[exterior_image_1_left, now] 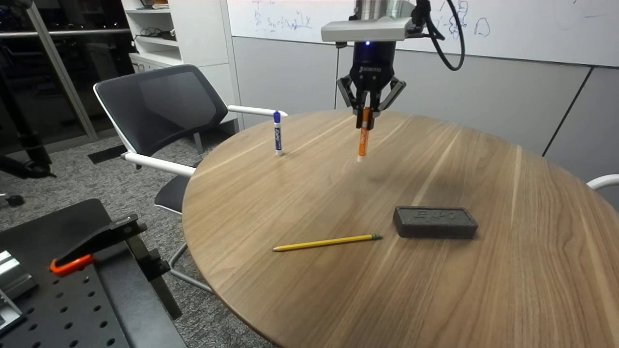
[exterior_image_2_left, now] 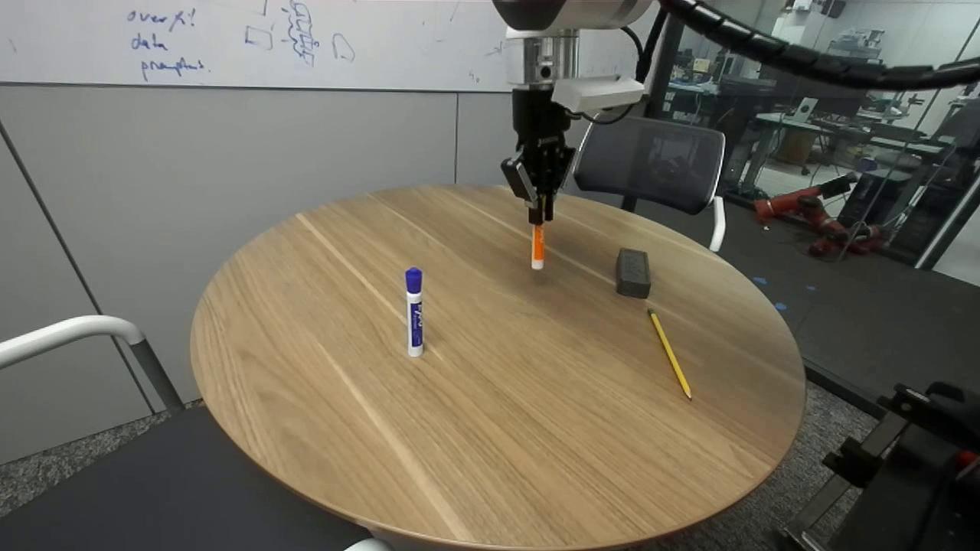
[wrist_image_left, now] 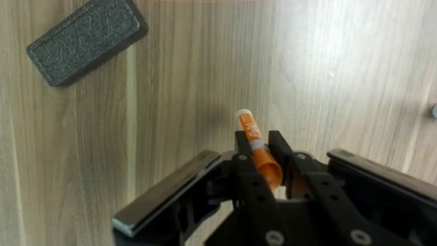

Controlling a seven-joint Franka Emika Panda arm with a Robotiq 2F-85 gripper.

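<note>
An orange marker (exterior_image_1_left: 363,141) with a white tip hangs nearly upright above the far part of the round table, and my gripper (exterior_image_1_left: 365,119) is shut on it. In the wrist view the marker (wrist_image_left: 250,126) lies between the two fingers, its white end pointing down at the table. Exterior view 2 shows the lower half of the marker (exterior_image_2_left: 537,246) below my gripper (exterior_image_2_left: 540,219); its upper half is hidden by the fingers there. A small gap seems to separate its lower end from the wood.
A blue-capped marker (exterior_image_2_left: 415,317) stands upright on the table (exterior_image_2_left: 514,441). Towards the other side are a dark eraser block (exterior_image_1_left: 436,223) and a yellow pencil (exterior_image_1_left: 326,242) lying flat. Bare wood surrounds the held marker. A chair (exterior_image_1_left: 162,110) stands close to the table edge.
</note>
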